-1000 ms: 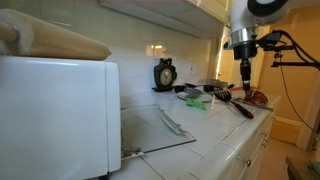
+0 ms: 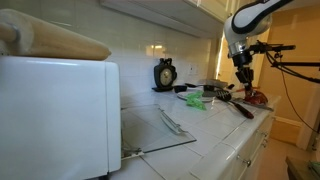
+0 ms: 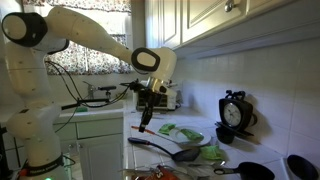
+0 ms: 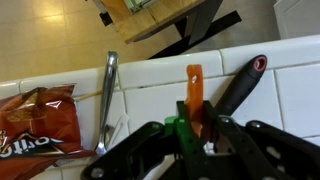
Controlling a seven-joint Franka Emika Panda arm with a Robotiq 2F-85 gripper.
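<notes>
My gripper is shut on an orange-handled utensil (image 4: 195,88), whose orange end sticks out past the fingers in the wrist view. Its other end is hidden by the gripper. Beneath it on the white tiles lies a black utensil handle (image 4: 242,86), apart from the fingers as far as the wrist view shows. Exterior view 2 has the gripper (image 3: 150,112) over the counter's front part. From exterior view 1, the gripper (image 2: 246,86) appears above the far end of the counter.
A red snack bag (image 4: 40,128) and a metal utensil (image 4: 107,98) lie to the left in the wrist view. Green items (image 3: 211,153), a dark pan (image 3: 246,171) and a black clock-like scale (image 3: 237,112) occupy the counter. A white box-shaped appliance (image 2: 60,115) fills the near left.
The arm has shifted over the far end of the counter, and its gripper now hangs slightly lower in exterior view 1 than about a second ago. The counter items look unmoved.
</notes>
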